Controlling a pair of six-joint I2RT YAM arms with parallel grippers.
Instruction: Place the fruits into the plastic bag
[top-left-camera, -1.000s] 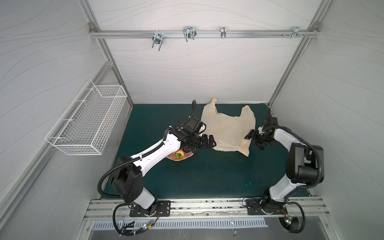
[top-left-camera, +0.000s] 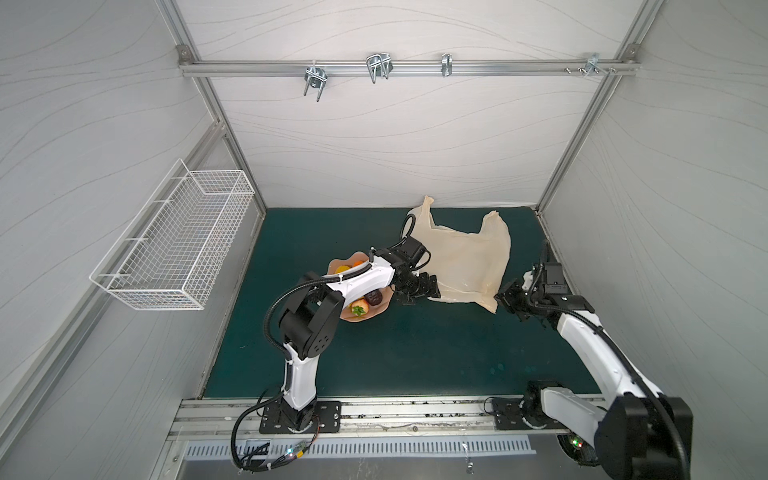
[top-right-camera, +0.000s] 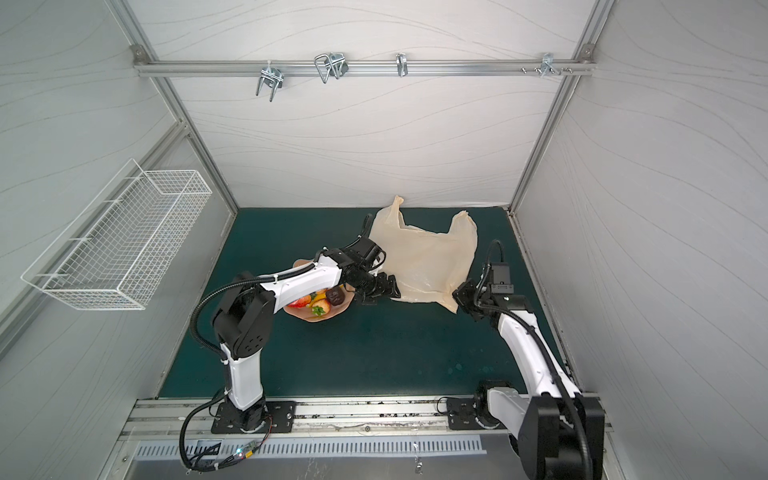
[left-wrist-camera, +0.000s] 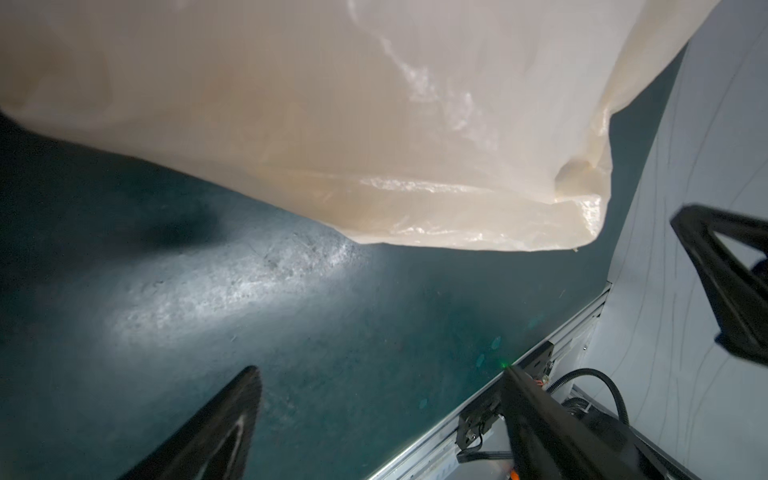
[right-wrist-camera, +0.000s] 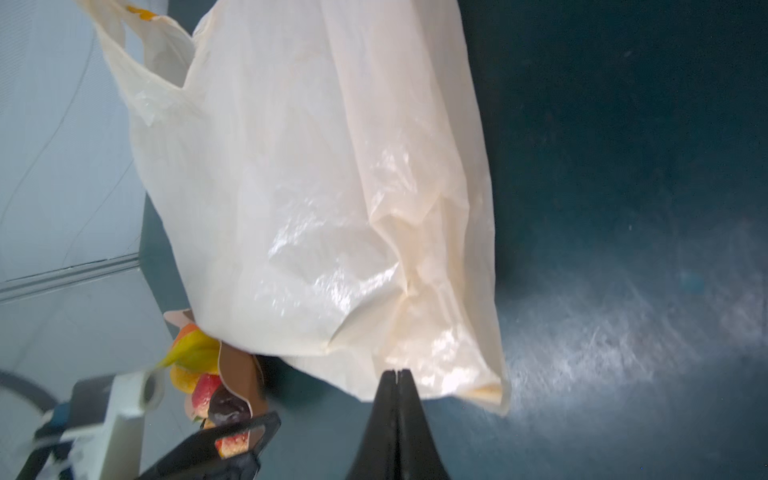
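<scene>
A cream plastic bag (top-left-camera: 460, 256) lies flat at the back of the table, handles toward the rear wall. My left gripper (top-left-camera: 433, 286) is over its near left edge; in the left wrist view its fingers (left-wrist-camera: 228, 424) stand wide apart with nothing between them. My right gripper is shut by the bag's near right corner, its tips overlapping that corner in the right wrist view; whether they touch it I cannot tell. The fruits, among them a dark one (top-right-camera: 335, 296) and an orange one with a green top (top-right-camera: 321, 307), sit in a pinkish bowl (top-left-camera: 382, 305), partly hidden under my left arm.
A white wire basket (top-left-camera: 180, 240) hangs on the left wall. Clamps (top-left-camera: 379, 67) sit on the back rail. The front middle of the green table (top-left-camera: 424, 352) is clear.
My right gripper has drawn back toward the front right, its arm folding outward. The left arm has swung upright, its gripper shifting slightly right. More of the bowl now shows; the bag looks unmoved.
</scene>
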